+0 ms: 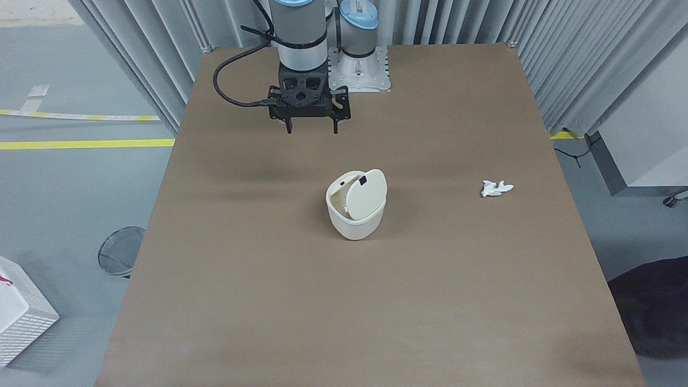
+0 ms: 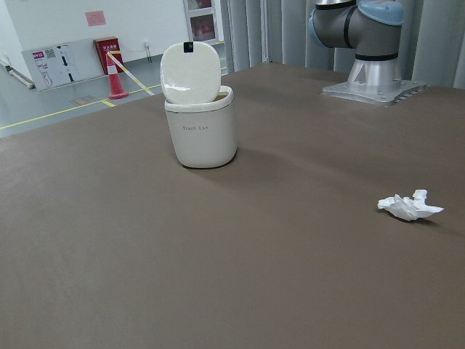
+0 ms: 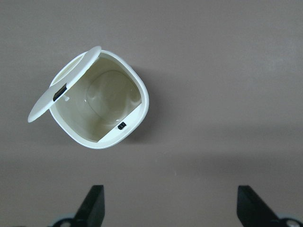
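Note:
A small white trash can (image 1: 353, 216) stands upright near the middle of the table, its lid (image 2: 190, 73) raised; the wrist view looks down into it (image 3: 109, 99) and shows it empty. A crumpled white paper (image 1: 496, 188) lies to its right in the front view, and in the left view it is (image 2: 409, 207) at the right. My gripper (image 1: 311, 130) hangs at the back of the table, behind the can, with its fingers wide open and nothing between them (image 3: 170, 201).
The brown table top (image 1: 348, 309) is otherwise bare. Its side edges drop to the floor, where a mesh bin (image 1: 121, 251) and a white box (image 1: 22, 313) are at the left. The robot's base and grey curtains are at the back.

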